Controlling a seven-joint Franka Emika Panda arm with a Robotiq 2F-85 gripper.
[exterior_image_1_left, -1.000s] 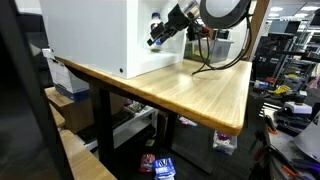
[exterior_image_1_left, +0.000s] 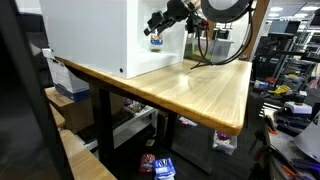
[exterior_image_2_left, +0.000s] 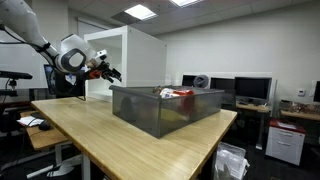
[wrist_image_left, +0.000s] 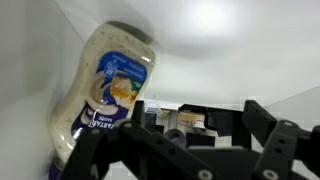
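A tan bottle with a blue label (wrist_image_left: 101, 88) takes up the left of the wrist view, its label in close sight. In exterior view 1 the same bottle (exterior_image_1_left: 156, 41) stands inside the white shelf box (exterior_image_1_left: 98, 35), just below my gripper (exterior_image_1_left: 152, 27). The gripper is open in the wrist view, with its dark fingers (wrist_image_left: 270, 140) wide apart and nothing held between them. The bottle lies towards the left finger; whether they touch cannot be told. From exterior view 2, the gripper (exterior_image_2_left: 116, 76) is at the white box's opening, and the bottle is not visible.
A grey bin (exterior_image_2_left: 160, 112) holding red and white items stands on the wooden table (exterior_image_2_left: 95, 127) close to the white box. The near part of the tabletop (exterior_image_1_left: 190, 88) is clear. Small packages (exterior_image_1_left: 164, 168) lie on the floor below.
My gripper has risen in front of the white box, from beside the bottle to above it in exterior view 1. The bottle appears to stay in place.
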